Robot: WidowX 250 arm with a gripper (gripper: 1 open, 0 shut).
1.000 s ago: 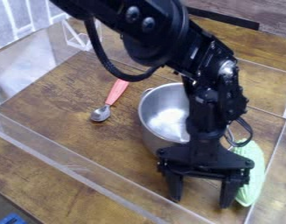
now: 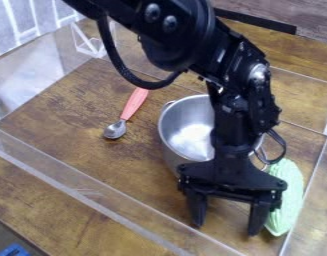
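My black gripper (image 2: 226, 216) is low at the front right of the wooden board, fingers pointing down and spread apart, with nothing visible between them. Behind it sits a steel pot (image 2: 182, 128), partly hidden by my arm. A pale green oval item (image 2: 290, 195) lies just right of the gripper, partly covered by it. At the back left, a spoon with a pink handle (image 2: 132, 103) rests on the board.
Clear plastic walls border the board (image 2: 79, 145) on several sides. Bare wood is free to the left of the pot and in front of the spoon. A blue object (image 2: 12, 250) shows at the bottom left corner.
My gripper has risen slightly and shifted a little left over the last second. The pot, spoon and green item look unmoved.
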